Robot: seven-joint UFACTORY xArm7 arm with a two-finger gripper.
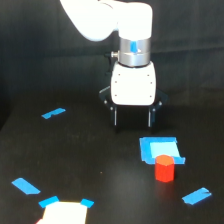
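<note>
My gripper (134, 120) hangs above the dark table near the middle of the camera view. Its two dark fingers stand wide apart, with nothing visible between them. In front of it and to its right, a red block (164, 168) sits at the front edge of a pale square patch (160, 149) framed by blue tape. The block appears to hide part of that frame. A gap separates the gripper from the block.
Blue tape strips lie at the left (26, 186), far left and right (197, 196). A pale box (64, 213), cut off by the bottom edge, has something red at its left side. The middle of the table is bare.
</note>
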